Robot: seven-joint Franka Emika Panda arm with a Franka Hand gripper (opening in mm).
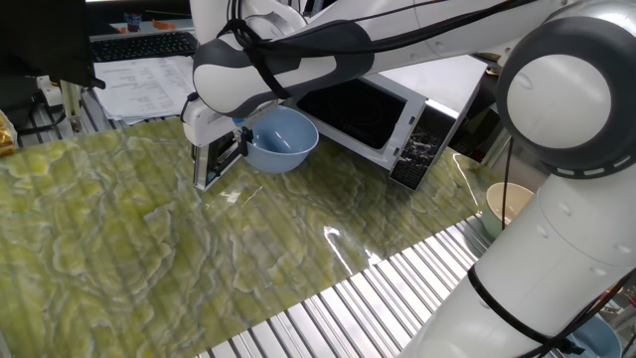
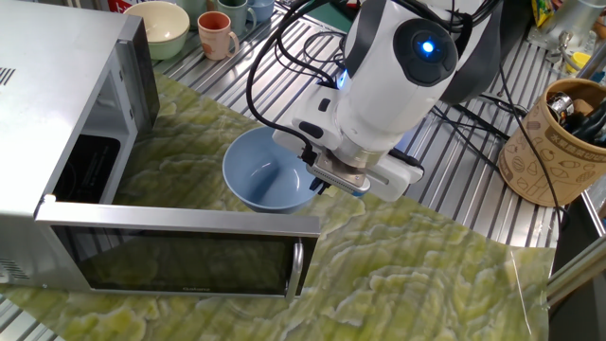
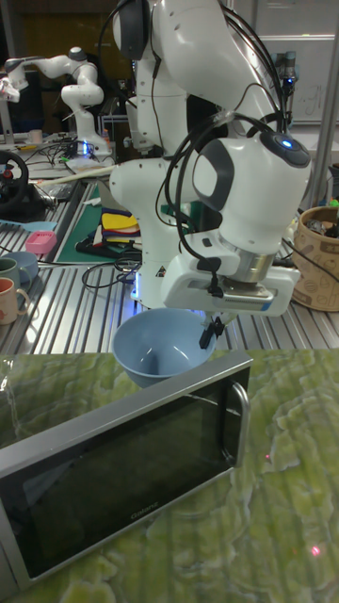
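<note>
A light blue bowl (image 1: 282, 139) is upright beside the open microwave (image 2: 71, 76). In the second exterior view, the bowl (image 2: 256, 166) is behind the swung-out microwave door (image 2: 180, 256). My gripper (image 3: 212, 330) points down at the bowl's (image 3: 151, 347) rim, on the side away from the microwave body. Its dark fingers (image 3: 206, 335) are close to the rim or touching it. Whether they pinch the rim cannot be made out. In the first exterior view, the arm covers much of the gripper. Inside the bowl I see nothing but shadow.
The door's handle (image 2: 296, 270) end reaches out over the green marbled mat (image 2: 426, 275). Cups such as a pink mug (image 2: 217, 36) and a cream-green bowl (image 2: 159, 28) stand behind. A brown utensil bucket (image 2: 535, 156) stands at the side. Much of the mat is clear.
</note>
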